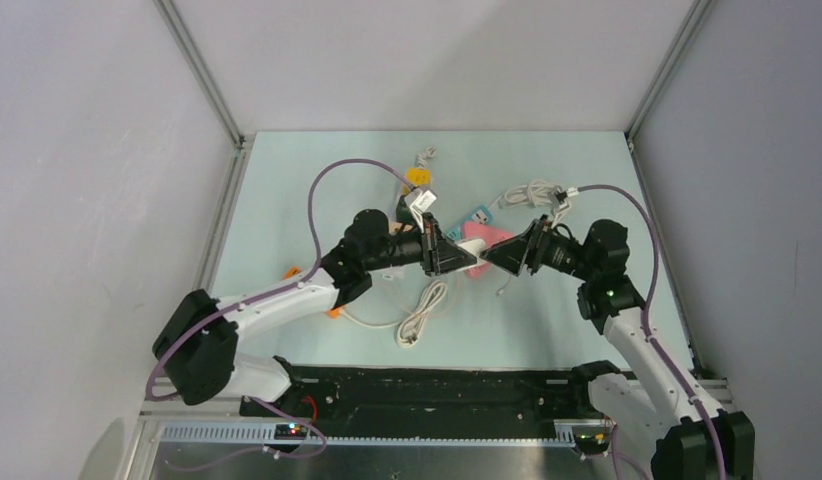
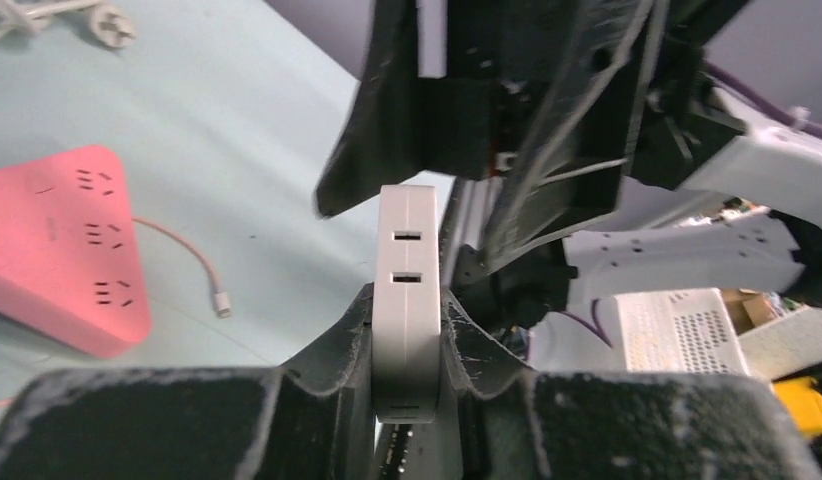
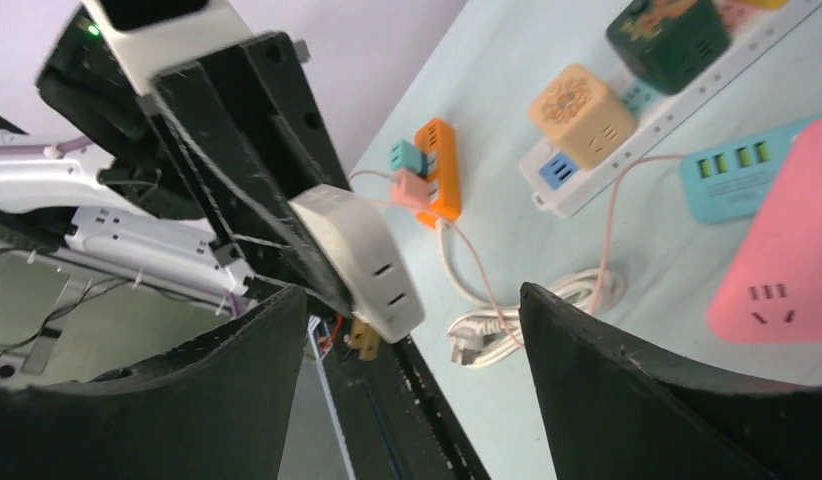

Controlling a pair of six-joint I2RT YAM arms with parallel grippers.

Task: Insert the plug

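A white block-shaped plug adapter [image 2: 406, 290] with two slots in its face is gripped by my left gripper, raised above the table. Its slotted end points toward my right gripper, which stands open with nothing clamped. In the right wrist view the white adapter [image 3: 362, 262] reaches toward the gap between the right fingers. From above, the left gripper [image 1: 449, 257] and right gripper [image 1: 505, 255] nearly meet, the adapter between them. On the table lie a pink outlet block [image 2: 67, 240] and a white power strip [image 3: 677, 115] carrying a tan cube [image 3: 584, 115] and a green cube [image 3: 672, 42].
An orange strip [image 3: 442, 165] with a teal cube and a pink one lies left. A teal strip [image 3: 737, 170] sits beside the pink block. Coiled white cables [image 1: 422, 310] lie at the front and another coil [image 1: 537, 193] at the back right. The table's right side is largely bare.
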